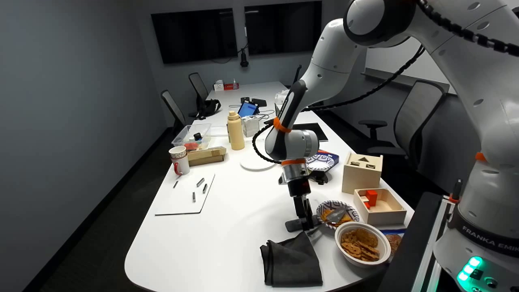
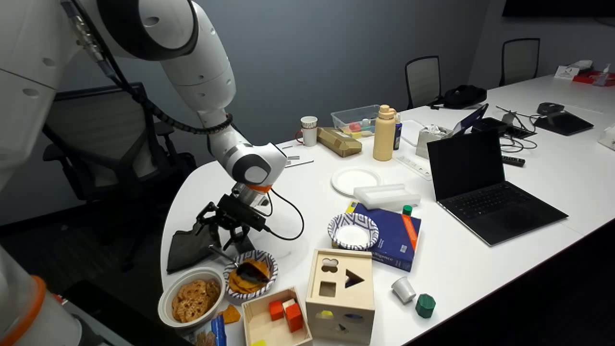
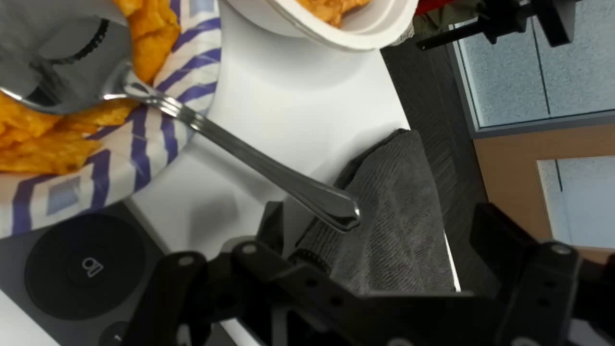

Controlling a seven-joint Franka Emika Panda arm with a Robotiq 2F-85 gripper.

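Observation:
My gripper is open, its dark fingers (image 3: 272,222) spread wide in the wrist view. Between them, farther from the camera's edge, shows the handle end of a metal spoon (image 3: 276,172); I cannot tell how near the fingers are to it in depth. The spoon's bowl lies on orange chips in a patterned paper bowl (image 2: 271,266). A folded dark grey cloth (image 1: 292,263) lies near the table's front edge, partly beneath the handle end in the wrist view. In exterior view 1, the gripper (image 1: 305,224) is low beside the paper bowl.
A white bowl of brown snacks (image 1: 344,247) stands close to the paper bowl. Beside them are an open wooden box (image 1: 389,217) and a shape-sorter cube (image 2: 340,282). A dark remote (image 3: 138,228) lies under the gripper's side. The table's left part has a whiteboard with markers, a mug and a cardboard box on it.

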